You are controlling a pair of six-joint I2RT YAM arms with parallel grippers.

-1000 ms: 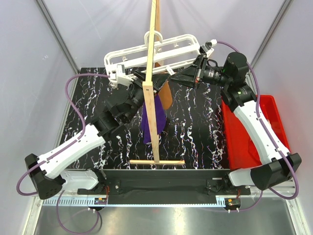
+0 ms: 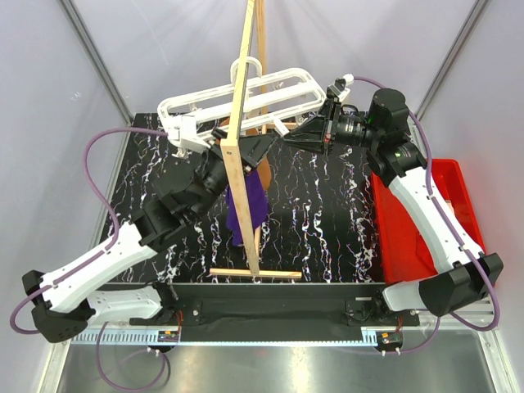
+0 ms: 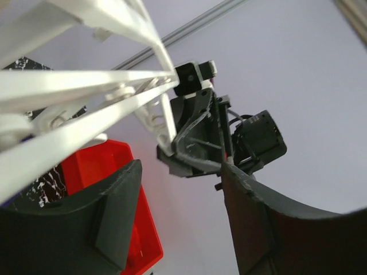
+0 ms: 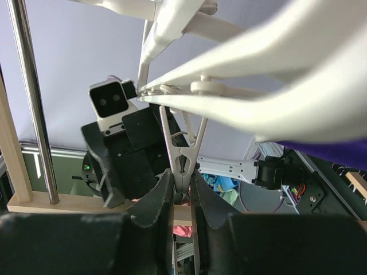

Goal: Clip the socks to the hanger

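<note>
The white hanger hangs on the wooden stand, wide across the top view. Below it hang a purple sock and an orange-brown sock, partly behind the post. My right gripper is shut on a white clip at the hanger's underside. My left gripper is partly open, its fingertips apart and nothing visible between them; from above it sits under the hanger, close to the post. How the socks are fastened is hidden by the arms and post.
The wooden stand's upright post rises between the arms, with its foot near the table's front. To the right is a red bin. The dark marbled table is mostly clear.
The stand, hanger and socks have shifted slightly left. My left arm has moved left and its gripper sits a little lower in the top view. The right arm has barely moved.
</note>
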